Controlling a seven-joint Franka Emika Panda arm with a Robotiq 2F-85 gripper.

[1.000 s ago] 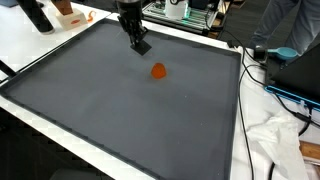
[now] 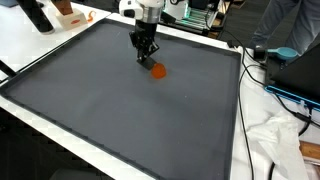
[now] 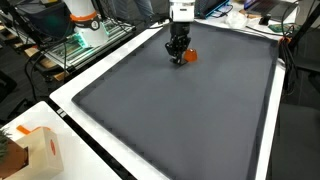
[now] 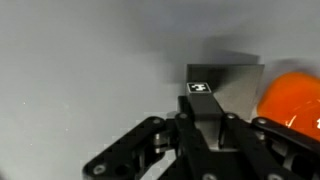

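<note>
A grey, square-faced block [image 4: 240, 82] shows under my fingertips in the wrist view. My gripper is shut on it, though the dark fingers cover much of its left side and the grip itself is partly hidden. A small black-and-white mark shows at the fingertips. Right beside the block lies a rounded orange piece [image 4: 292, 98], which appears just to the right of my gripper [image 2: 147, 60] in exterior view 1. Exterior view 2 has the orange piece [image 3: 190, 56] close to the gripper [image 3: 180, 57] too; whether block and orange piece touch, I cannot tell.
The dark grey board [image 2: 120, 115] is bare across its front and middle. Pale edging surrounds it. Off its right side lies a white crumpled cloth or bag [image 2: 275, 140], with black cables nearby. In exterior view 2, an orange-and-white item [image 3: 42, 150] stands outside the near left corner.
My gripper has come forward and slightly right, down toward the orange piece, closing the gap between them. The orange piece looks to be in the same place.
</note>
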